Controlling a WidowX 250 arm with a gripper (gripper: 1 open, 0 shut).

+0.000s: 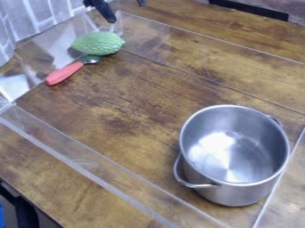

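Observation:
A green textured oblong object [98,43] lies at the back left of the wooden table. Just below it lies a spoon or utensil with a pink handle [64,73]. The dark fingers of my gripper [120,5] show at the top edge, above the green object and mostly cut off by the frame. A steel pot [234,158] with two handles stands empty at the front right.
Clear plastic strips or walls [89,167] border the work area on the wooden table [149,102]. A pale curtain or backdrop is at the upper left. The middle of the table is clear.

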